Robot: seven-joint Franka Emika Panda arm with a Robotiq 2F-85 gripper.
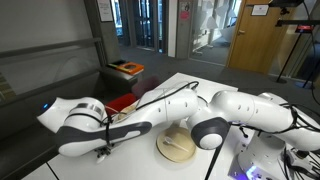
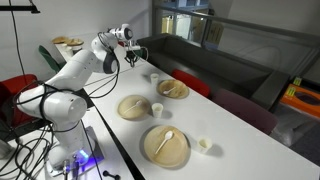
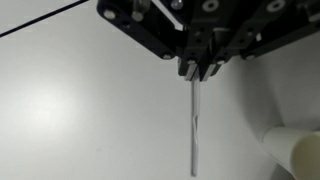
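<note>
My gripper is shut on a thin, pale, long-handled utensil [image 3: 195,130], which extends away from the fingertips in the wrist view. Its far end is narrow, and I cannot tell exactly which kind of utensil it is. A white cup [image 3: 296,150] stands to the right of it there, apart from the utensil. In exterior view 2 the gripper [image 2: 131,62] is at the far end of the table, left of a white cup [image 2: 154,78]. Low over bare table, the gripper [image 1: 103,153] shows at the left in exterior view 1.
A tan plate [image 2: 165,150] holds a white spoon. Another plate [image 2: 130,107] lies near the arm, and a third plate [image 2: 173,90] is farther back. Cups [image 2: 157,109] stand between them. Dark red chairs [image 2: 248,116] line one table edge.
</note>
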